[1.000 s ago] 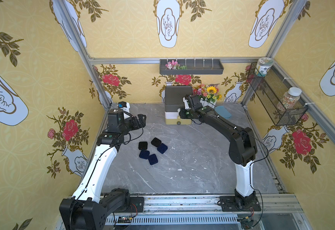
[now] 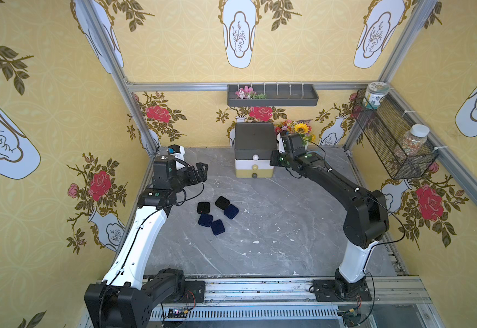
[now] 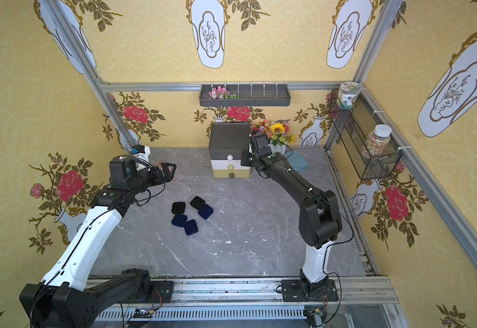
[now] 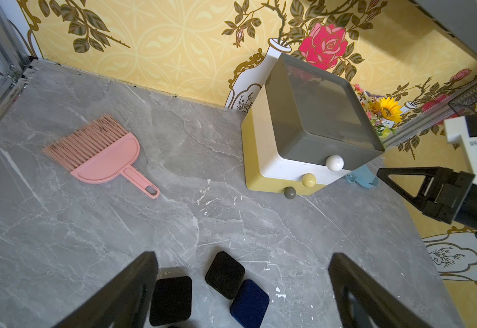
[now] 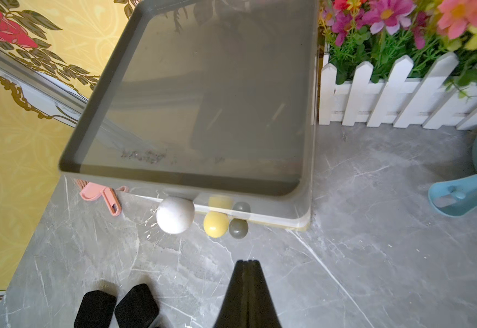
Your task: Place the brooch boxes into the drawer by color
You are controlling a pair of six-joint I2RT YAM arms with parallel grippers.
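Two black brooch boxes (image 2: 203, 207) and three dark blue brooch boxes (image 2: 217, 227) lie flat in a loose cluster on the table, left of centre. Behind them is the drawer cabinet (image 2: 254, 150), grey on top, white in the middle and yellow below. White, yellow and grey knobs (image 4: 308, 179) stick out from its front, and no drawer is pulled out. Over the table's left side, my left gripper (image 2: 202, 172) stands open and empty. My right gripper is shut with nothing visible between its fingertips, near the cabinet's right front corner.
A pink brush (image 4: 110, 158) lies on the left, and a flower planter (image 5: 380, 98) with a white fence stands right of the cabinet. A blue dustpan (image 5: 465, 188) lies beyond it. The table's front right is clear.
My right gripper has moved right, away from the front of the knobs to the cabinet's right edge, uncovering the knobs. The left arm and the boxes have stayed put.
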